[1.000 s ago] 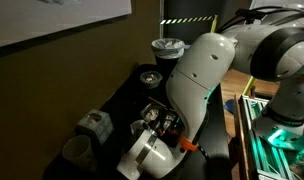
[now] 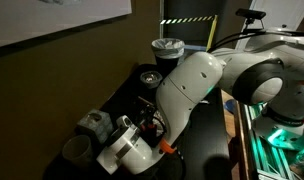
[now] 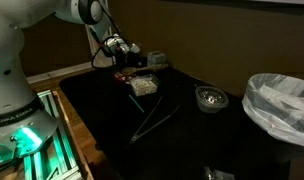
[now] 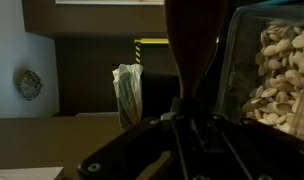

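In the wrist view my gripper is shut on a dark brown, smooth object (image 4: 195, 35), which looks like a wooden utensil and runs up past the top of the picture. To its right stands a clear container (image 4: 232, 72) full of pale, flat seeds or nuts (image 4: 284, 75). The held object appears apart from those contents. From the second exterior view, the gripper (image 3: 134, 66) is low over the far left of the black table, close behind the clear container (image 3: 144, 86). The arm hides most of the gripper in the first exterior view.
A metal-looking bowl (image 3: 211, 98) and a pair of long tongs (image 3: 155, 120) lie on the black table. A bin with a white liner (image 3: 287, 105) stands at the right. A pale box (image 2: 94, 125) and a pale cup are near the wall.
The arm has moved toward the wall and tilted over, its wrist shifting left in the first exterior view. The area by the container is now more covered by the arm.
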